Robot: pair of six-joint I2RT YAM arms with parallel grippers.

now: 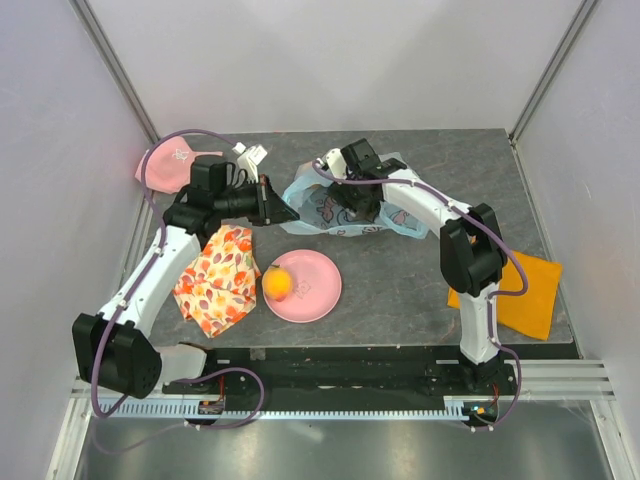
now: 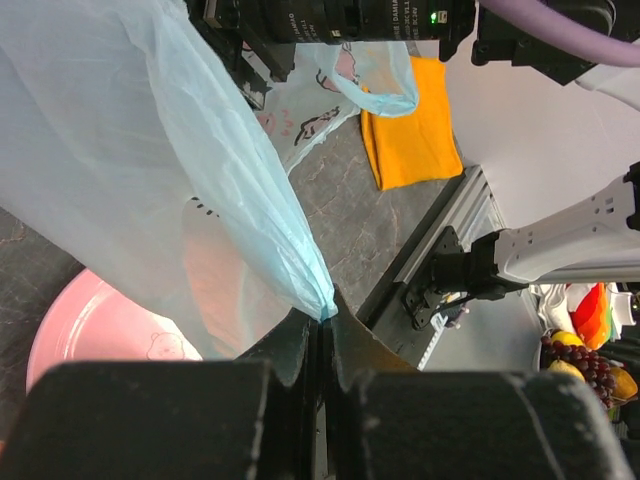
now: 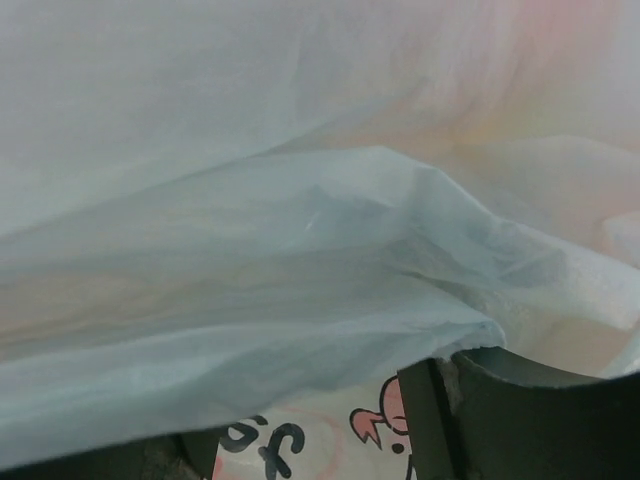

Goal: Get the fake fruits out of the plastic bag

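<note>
The pale blue plastic bag (image 1: 343,226) lies at the back middle of the table, its side held by my left gripper. A pinched corner of the film runs taut from those fingers. My right gripper is inside or against the bag, its fingers apart, with printed bag film showing between them and a fold of the bag draped over them. Faint orange and pink tones show through the film in the right wrist view, but no fruit can be made out. One orange-yellow fake fruit (image 1: 278,283) rests on the pink plate (image 1: 318,310).
Left of the plate lies a patterned orange-and-white cloth (image 1: 218,280). Farther back on the left is a pink cloth (image 1: 170,165), and an orange cloth (image 1: 530,295) lies at the right. The table between plate and orange cloth is clear.
</note>
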